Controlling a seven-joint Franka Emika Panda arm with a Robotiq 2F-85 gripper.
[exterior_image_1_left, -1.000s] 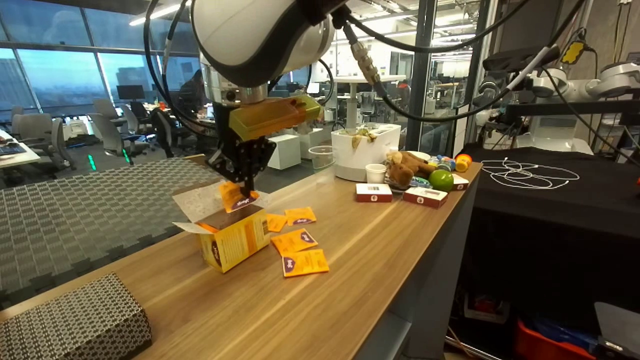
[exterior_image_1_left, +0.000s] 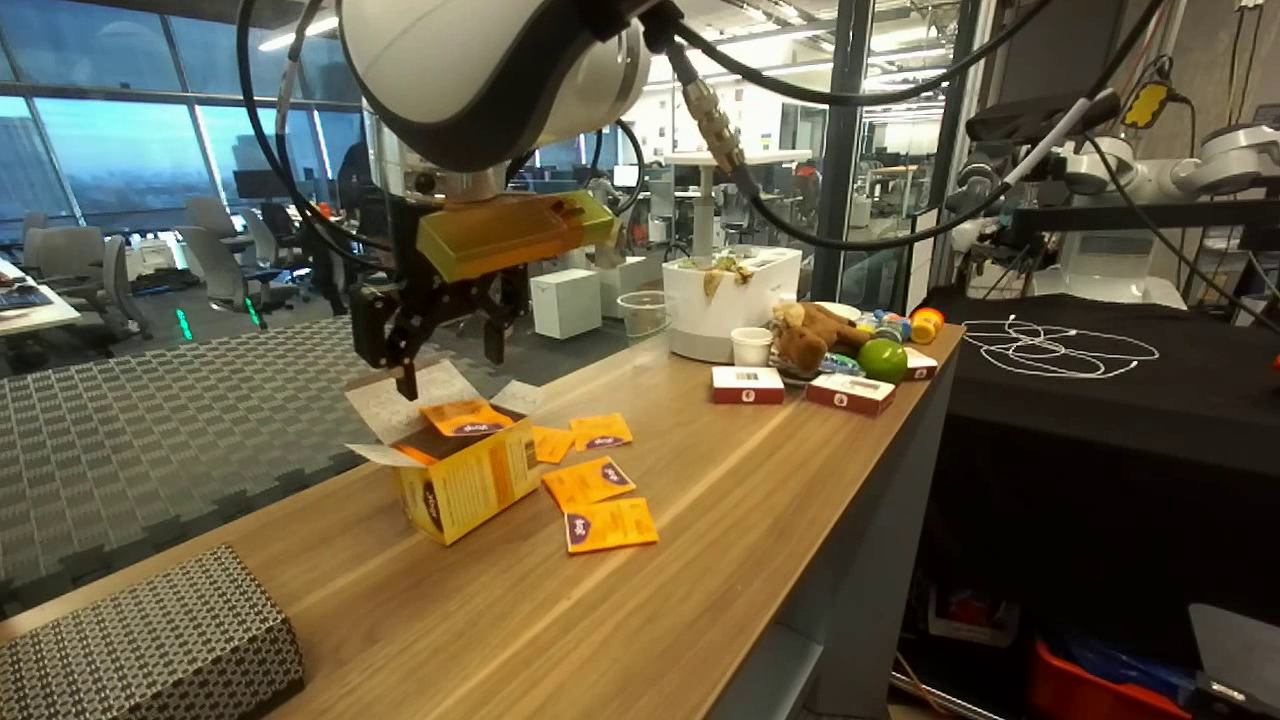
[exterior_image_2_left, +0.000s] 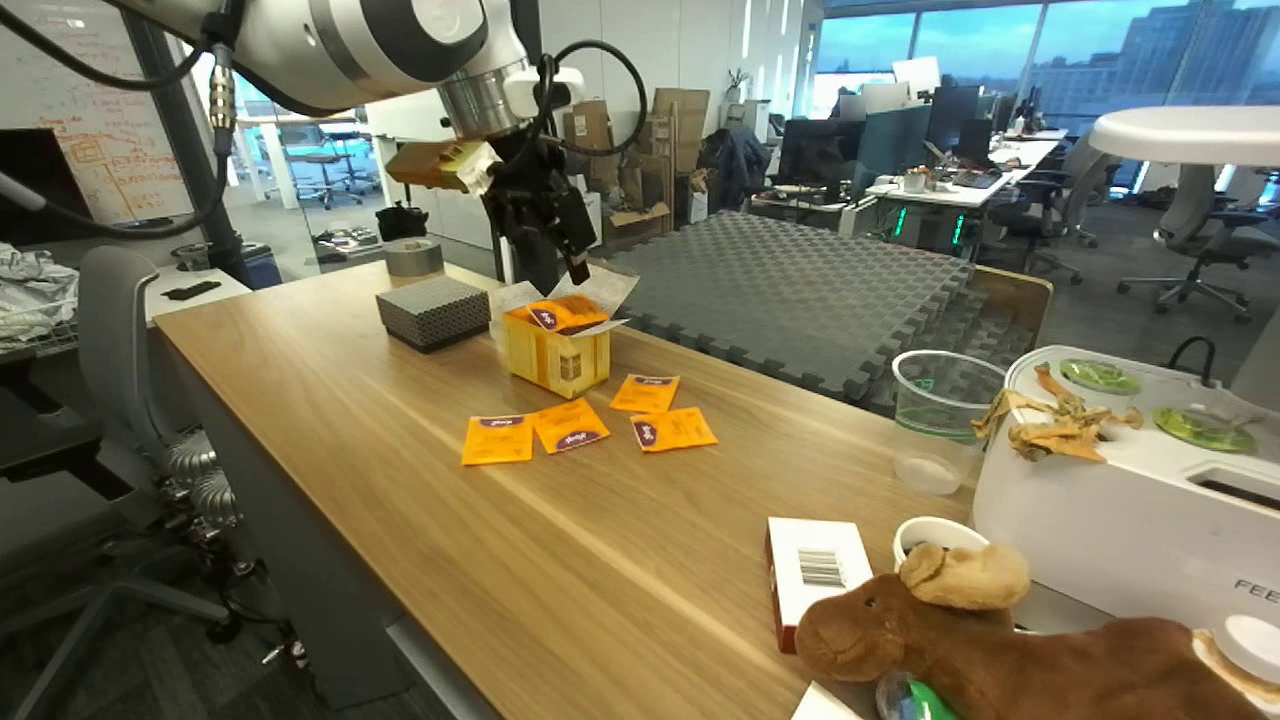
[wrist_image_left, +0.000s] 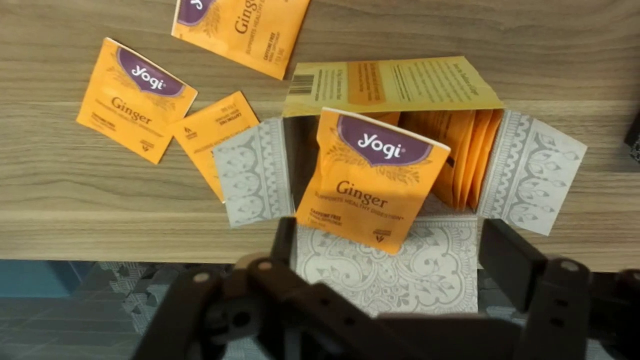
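My gripper (exterior_image_1_left: 451, 362) is open above the yellow tea box (exterior_image_1_left: 480, 486), its fingers apart with nothing between them. In the wrist view an orange Ginger tea packet (wrist_image_left: 372, 180) lies tilted across the mouth of the open box (wrist_image_left: 396, 87), its lower part over the patterned back flap (wrist_image_left: 390, 276). Several more packets (wrist_image_left: 474, 150) stand upright inside, at one end of the box. Outside it, loose orange packets lie on the table, among them one packet (exterior_image_1_left: 612, 526) near the front and another packet (exterior_image_2_left: 674, 428) seen in exterior view 2.
A black-and-white patterned box (exterior_image_1_left: 150, 642) sits at the near left of the table (exterior_image_1_left: 696, 504). Small red-and-white boxes (exterior_image_1_left: 746, 385), a brown plush toy (exterior_image_1_left: 816, 336) and a white planter (exterior_image_1_left: 732, 300) crowd the far end. Bare wood lies between.
One second ago my gripper was shut on the orange packet above the box. Now its fingers are spread, it has moved left in exterior view 1, and the packet lies on the box mouth.
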